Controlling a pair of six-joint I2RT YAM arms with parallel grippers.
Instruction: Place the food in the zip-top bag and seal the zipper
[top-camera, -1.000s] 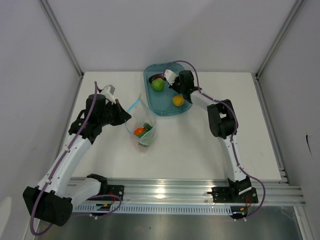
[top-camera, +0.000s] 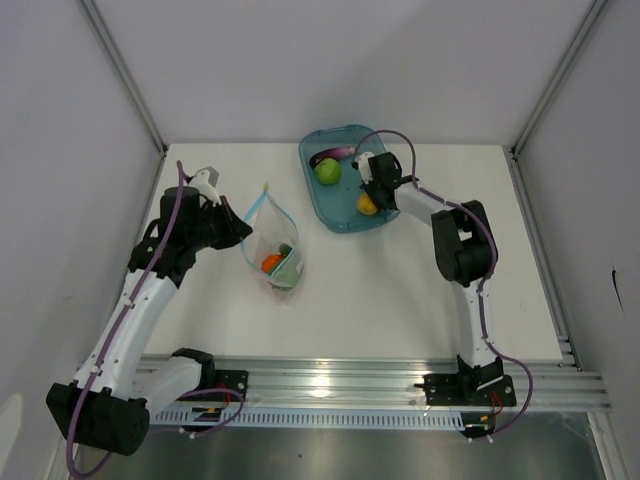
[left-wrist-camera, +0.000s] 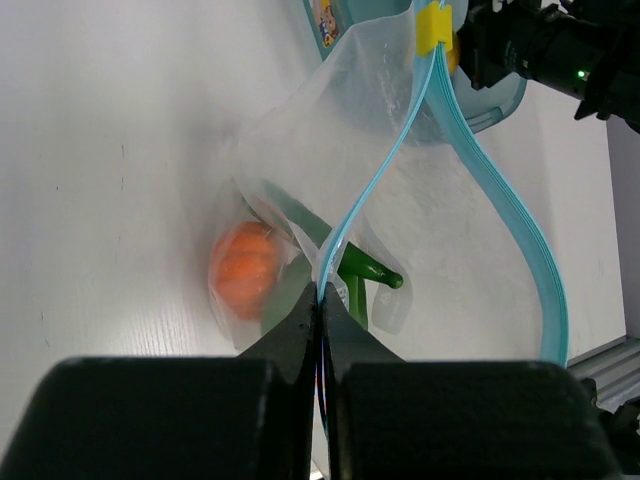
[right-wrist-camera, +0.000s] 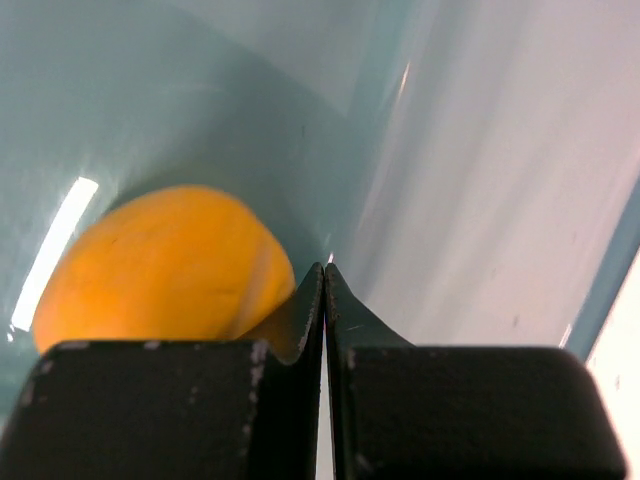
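My left gripper is shut on the blue zip edge of the clear bag (left-wrist-camera: 545, 270), whose mouth gapes. Inside the bag are an orange pumpkin-like item (left-wrist-camera: 245, 268) and green items, one a long green vegetable (left-wrist-camera: 370, 266). My right gripper is shut with nothing between its fingers, down in the blue bin (top-camera: 318, 205) by its right wall. A yellow-orange food item (right-wrist-camera: 165, 270) lies just left of those fingers, outside them. Farther back in the bin are the purple eggplant (top-camera: 333, 155) and a round green food item (top-camera: 327, 171), both clear of the right gripper.
The bin stands at the back middle of the white table (top-camera: 330, 300), its right rim (right-wrist-camera: 605, 270) close to the right gripper. Open table lies in front of the bin and to the right of the bag.
The right gripper, shut throughout, has come forward from near the green item to the yellow-orange item. The bin has shifted right with its contents. The left gripper and bag have moved slightly left.
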